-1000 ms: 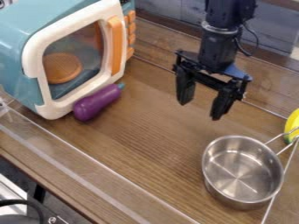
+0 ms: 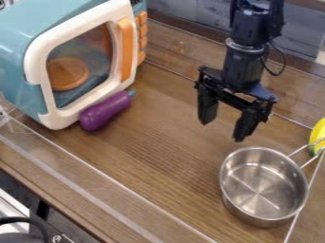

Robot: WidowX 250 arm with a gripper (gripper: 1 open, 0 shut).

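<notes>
My black gripper (image 2: 226,112) hangs over the middle right of the wooden counter, its two fingers apart with nothing visible between them. To its left, a purple eggplant (image 2: 105,112) lies in front of a toy microwave (image 2: 49,28), whose opening shows an orange disc (image 2: 67,73). In front of the gripper, a steel pot (image 2: 260,186) stands at the lower right. On the gripper a blue (image 2: 264,95) plate is partly hidden.
A yellow object (image 2: 316,136) is cut off at the right edge. The wooden counter (image 2: 140,171) is clear in the middle and lower left. A tiled wall runs along the back.
The gripper has shifted slightly over the last second, staying over the same part of the counter. The other things have not moved.
</notes>
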